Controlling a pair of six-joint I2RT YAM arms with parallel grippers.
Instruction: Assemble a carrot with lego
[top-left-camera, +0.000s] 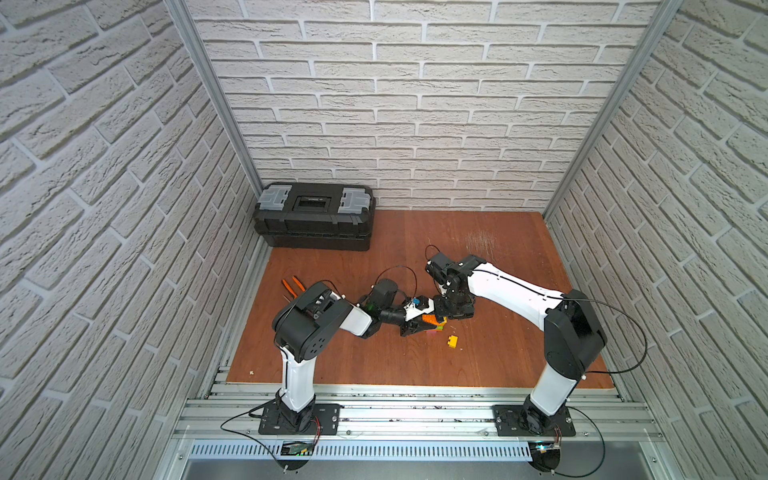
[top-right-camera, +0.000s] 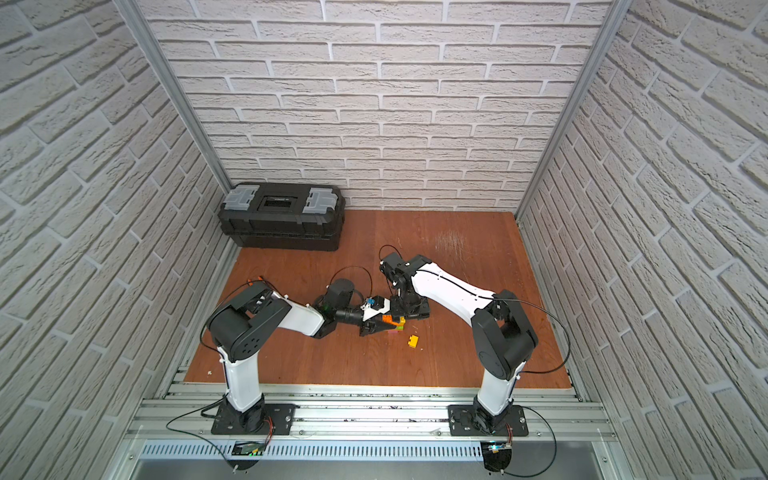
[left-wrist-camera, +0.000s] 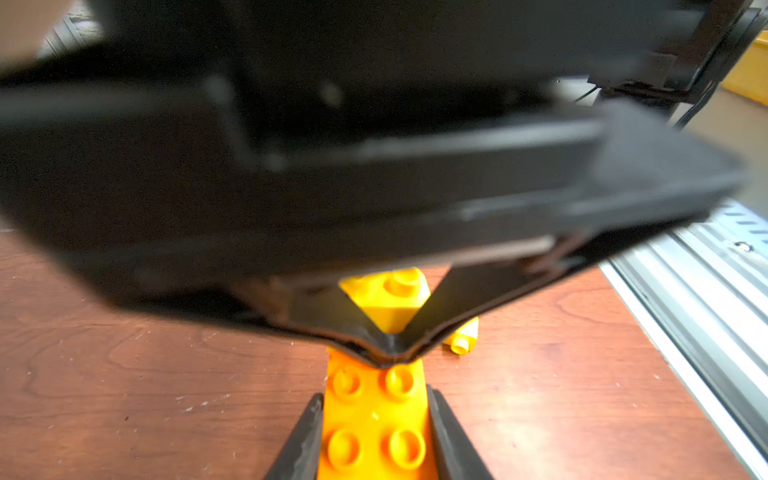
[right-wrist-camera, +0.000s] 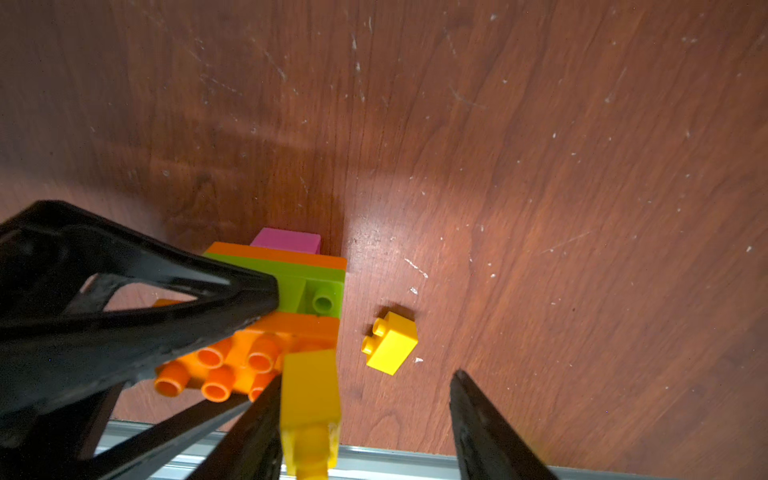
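Low over the table, my left gripper is shut on an orange brick (left-wrist-camera: 372, 408), with a yellow piece (left-wrist-camera: 384, 292) at its far end. In the right wrist view this block shows green (right-wrist-camera: 312, 292) and pink (right-wrist-camera: 284, 240) layers too. My right gripper is just above it, fingers apart, with a yellow brick (right-wrist-camera: 310, 392) beside one finger; whether it touches that finger is unclear. A loose yellow brick (right-wrist-camera: 392, 344) lies on the table nearby.
A black toolbox (top-left-camera: 312, 216) stands at the back left. Orange-handled tools (top-left-camera: 292, 284) lie on the left. The back right of the table (top-left-camera: 496, 232) is bare, and a metal rail (top-left-camera: 424, 392) runs along the front.
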